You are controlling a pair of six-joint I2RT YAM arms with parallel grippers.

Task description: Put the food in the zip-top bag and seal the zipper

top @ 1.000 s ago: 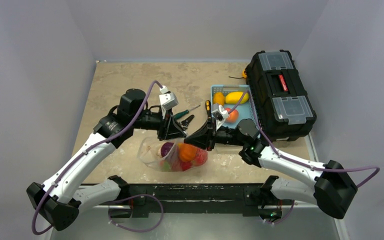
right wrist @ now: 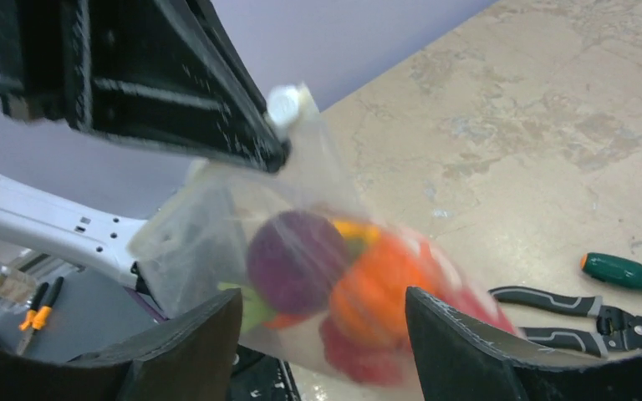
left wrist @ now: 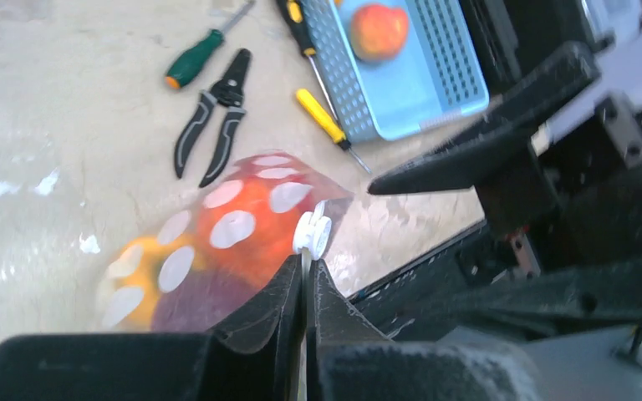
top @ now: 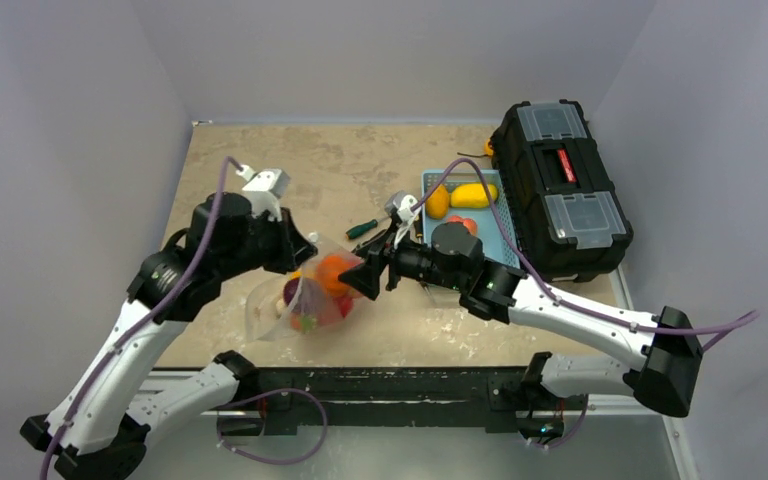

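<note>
The clear zip top bag [top: 259,313] hangs from my left gripper [top: 303,256], which is shut on its top edge. A white zipper slider [left wrist: 312,232] sits just beyond the left fingertips. Inside the bag are a purple round item, an orange item and red and green pieces; large white dots on the bag show in the left wrist view. At the bag's right side my right gripper is open, its fingers well apart. The bag appears beyond those fingers, and whether they touch it I cannot tell.
A blue basket [top: 505,232] holds yellow and reddish produce, beside a black toolbox [top: 565,185]. On the table lie pliers [left wrist: 221,113], a green screwdriver [left wrist: 194,60] and a yellow-handled screwdriver [left wrist: 322,117]. The table's back left is clear.
My left gripper and the bag with its food have moved left. The right gripper, shut by the bag's top before, has opened and shifted left too.
</note>
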